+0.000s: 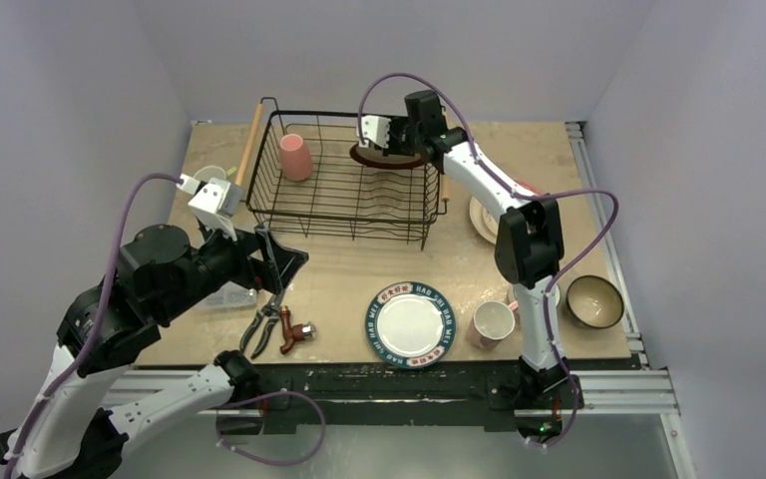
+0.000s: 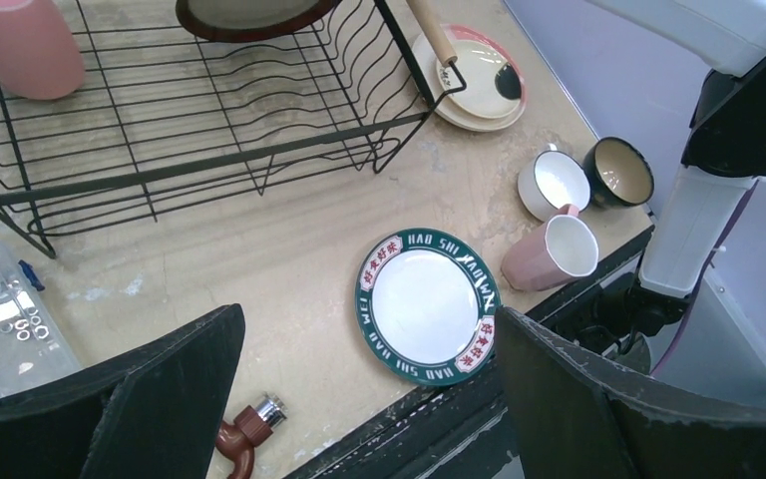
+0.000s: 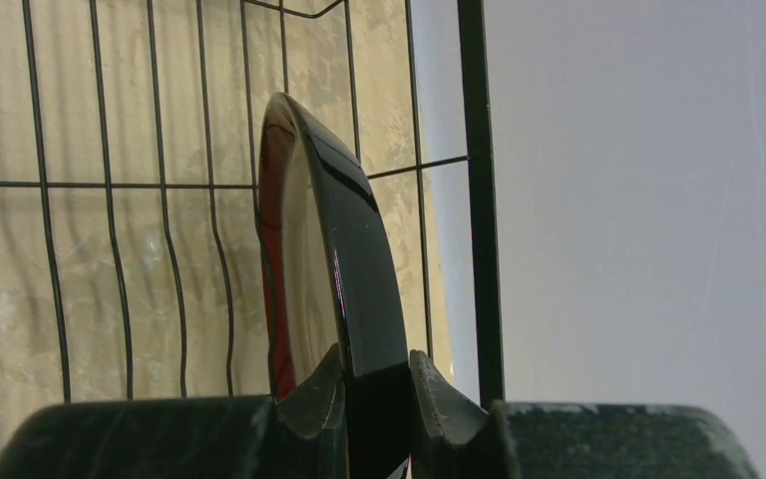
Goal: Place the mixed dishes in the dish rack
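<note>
The wire dish rack (image 1: 339, 228) holds a pink cup (image 1: 294, 158) at left and a dark-rimmed plate (image 3: 347, 249) standing at the back right. My right gripper is shut on that plate's edge. My left gripper stands open and empty in front of the rack's left side, above the counter. On the counter lie a teal-rimmed plate (image 1: 409, 324), stacked plates (image 2: 477, 90), a pink mug (image 2: 549, 254), a white cup (image 2: 549, 185) and a dark bowl (image 1: 594, 300).
Pliers (image 1: 260, 329), a brown pipe-like piece (image 1: 292, 331) and a clear plastic box (image 2: 10, 319) lie at front left. The counter between rack and teal plate is clear. Walls stand behind and at the sides.
</note>
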